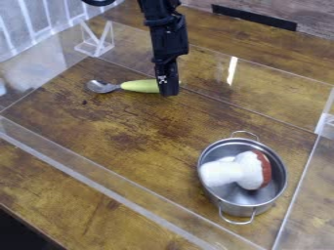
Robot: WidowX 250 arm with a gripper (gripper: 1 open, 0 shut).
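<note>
A spoon (102,86) with a pale green handle (140,86) lies on the wooden table at the back left. The black gripper (167,84) hangs at the right end of that handle, its tip beside or over it; whether anything is between its fingers is hard to see, and it looks shut. A metal pot (243,204) with two side handles stands at the front right, holding a white and reddish-brown object (235,171).
Clear low panels border the work area on several sides. The middle and front left of the wooden table (111,156) are bare. A white bracket (97,39) stands at the back left.
</note>
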